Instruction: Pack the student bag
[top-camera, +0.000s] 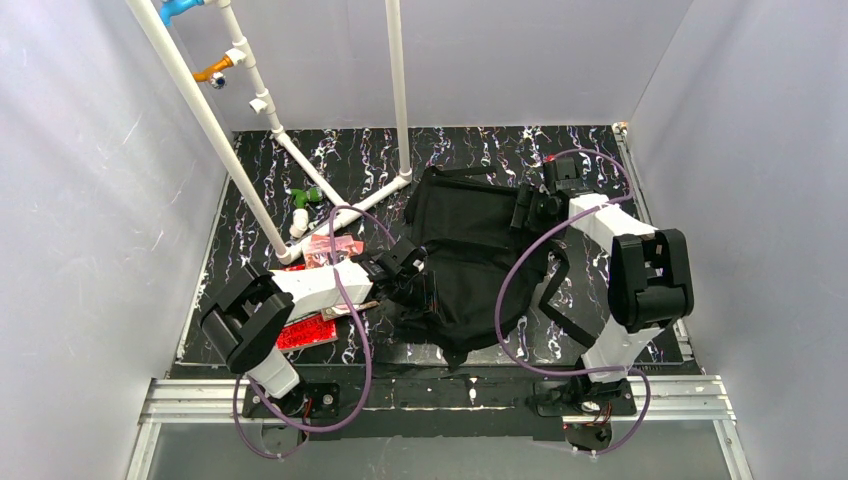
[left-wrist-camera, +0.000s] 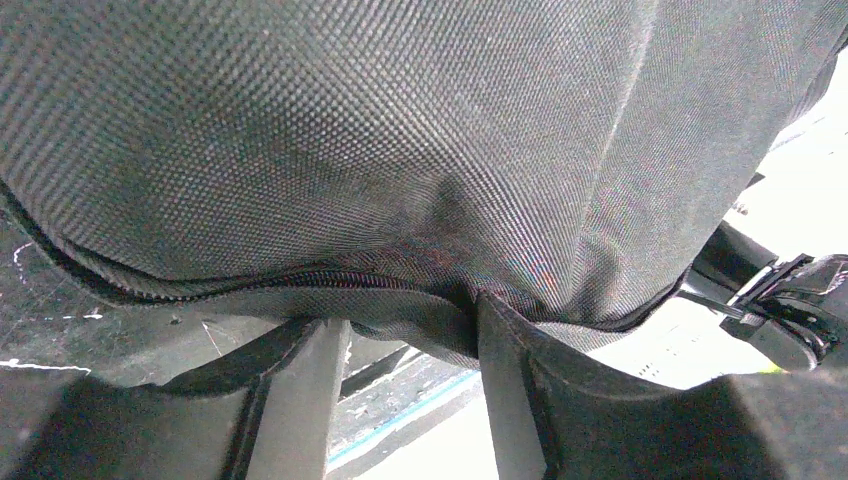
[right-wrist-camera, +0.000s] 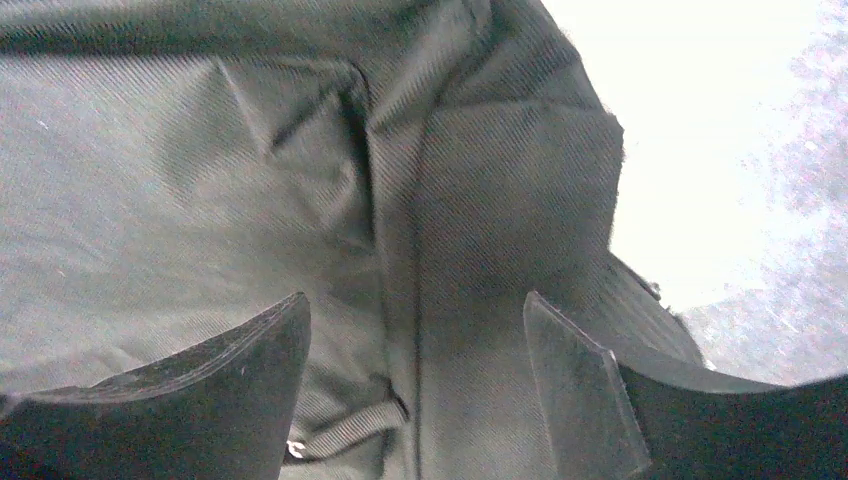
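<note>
The black student bag (top-camera: 470, 290) lies flattened and spread in the middle of the table. My left gripper is shut on the bag's zipped edge (left-wrist-camera: 250, 295) at its left front, with fabric folds above it in the left wrist view. My right gripper is part open over the bag's back right, its fingertips apart above a seam and folded cloth (right-wrist-camera: 500, 200); whether they touch the cloth is unclear. Books (top-camera: 305, 335) lie at the left, partly hidden under my left arm.
White pipes (top-camera: 395, 90) with blue and orange fittings stand at the back left, with a green fitting (top-camera: 300, 200) on the table there. A loose strap (top-camera: 560, 310) lies right of the bag. Walls close the sides and back.
</note>
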